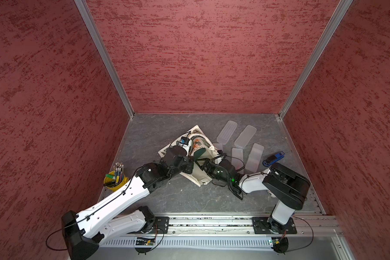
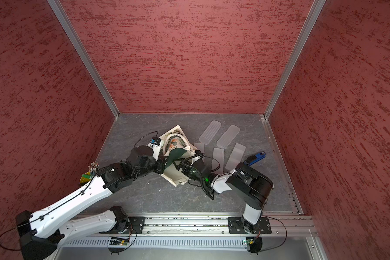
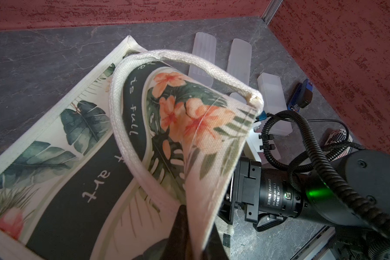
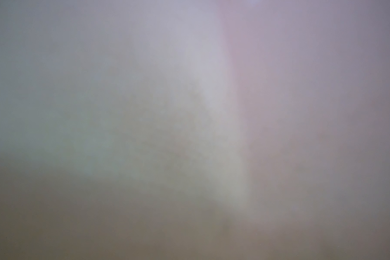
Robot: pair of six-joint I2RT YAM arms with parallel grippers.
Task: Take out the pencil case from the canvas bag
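Observation:
The cream canvas bag (image 1: 200, 177) with floral print (image 3: 82, 125) lies on the grey floor, its upper layer lifted. My left gripper is shut on that upper edge of the bag, below the white handle (image 3: 169, 54). My right gripper (image 1: 199, 163) reaches into the bag's mouth with its fingers open; their tips are partly hidden. The right wrist view shows only blurred pale fabric. I cannot make out the pencil case.
Several translucent boxes and lids (image 1: 244, 136) lie right of the bag, with a blue-and-black tool (image 1: 272, 158) beyond. A yellow pen cup (image 1: 116, 184) stands at the left wall. The back left floor is clear.

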